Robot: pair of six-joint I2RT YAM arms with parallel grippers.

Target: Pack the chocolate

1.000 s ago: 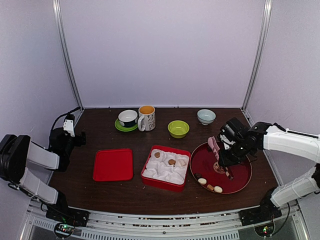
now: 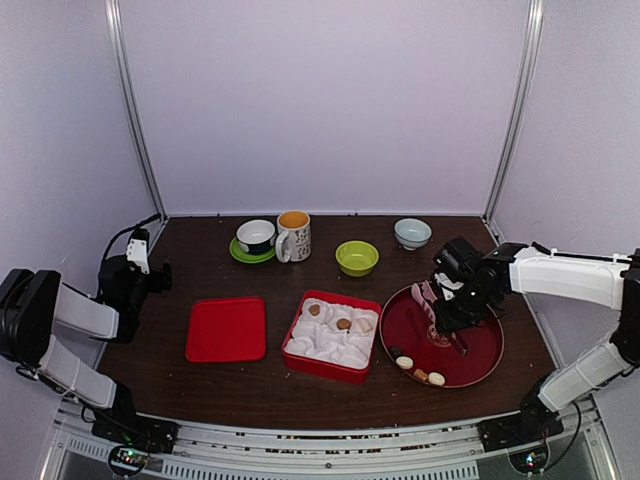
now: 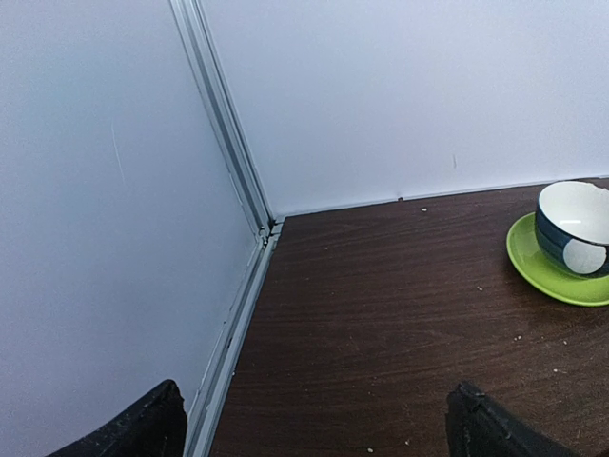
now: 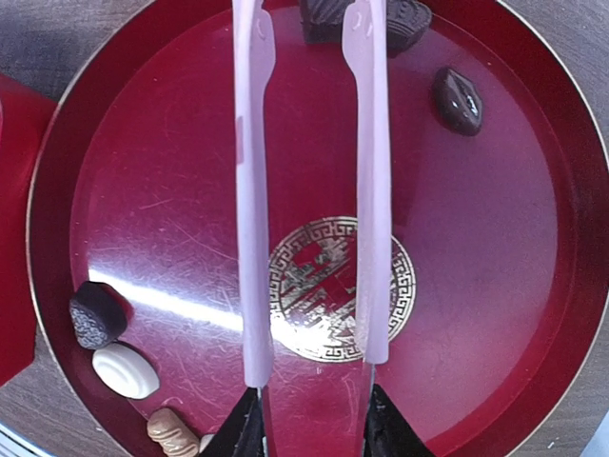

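A red plate [image 2: 470,360] at the right holds chocolates, among them dark ones [image 4: 457,100], a white one [image 4: 124,369] and a brown one [image 4: 171,433]. My right gripper is over the plate, shut on pink tongs [image 4: 252,238], whose tips reach toward dark pieces at the rim, partly out of view. The red box [image 2: 330,368] with white padded compartments stands left of the plate, a few pieces inside. Its red lid [image 2: 225,330] lies further left. My left gripper stands open at the far left, with nothing between its fingers.
Along the back stand a bowl on a green saucer [image 2: 242,258], a mug [image 2: 295,235], a green bowl [image 2: 357,262] and a pale blue bowl [image 2: 412,233]. Bare table shows between the lid and the left arm.
The right arm and the tongs have shifted slightly over the plate. The left arm has not moved.
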